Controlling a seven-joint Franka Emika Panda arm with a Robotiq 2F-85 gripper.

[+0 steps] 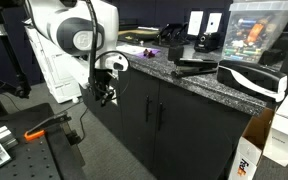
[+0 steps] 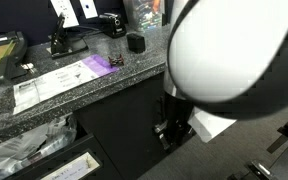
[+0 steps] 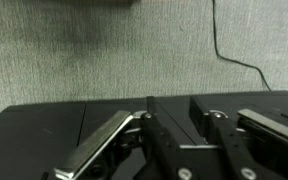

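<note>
My gripper points down in the wrist view, its two fingertips apart with nothing visible between them. Grey carpet and the edge of a dark surface lie below it. From exterior view 1, the gripper hangs in front of the dark cabinet, left of its two upright handles. A clear gap separates it from those handles. The white arm hides much of exterior view 2, where only part of the gripper shows.
A speckled countertop carries a black case and a clear bin. Cardboard boxes stand on the right. A dark table is at the lower left. A thin cable lies on the carpet.
</note>
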